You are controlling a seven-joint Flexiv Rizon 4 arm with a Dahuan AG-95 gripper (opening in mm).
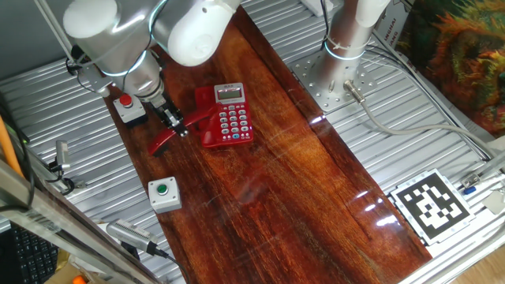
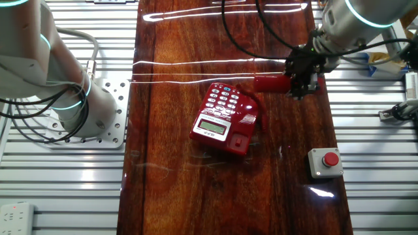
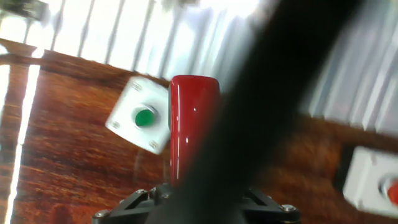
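A red desk phone base point(image 1: 226, 118) with grey keys and a small screen lies on the wooden table; exterior view 2 shows this phone base point(image 2: 225, 117) too. Its red handset point(image 1: 162, 143) is held above the table by my gripper point(image 1: 180, 131), which is shut around its middle. In exterior view 1 one end of the handset overlaps the base's left side; contact cannot be told. Exterior view 2 has the handset point(image 2: 271, 83) in the gripper point(image 2: 304, 85). From the wrist, the handset point(image 3: 191, 112) extends away from the gripper, whose fingers are mostly covered by a blurred black strip.
A grey box with a green button point(image 1: 163, 194) stands near the table's left edge. Another box, with a red button point(image 2: 324, 162), sits by the same edge. The wooden table point(image 1: 308, 213) is clear beyond the phone and the two button boxes. A marker board point(image 1: 432, 207) lies at lower right.
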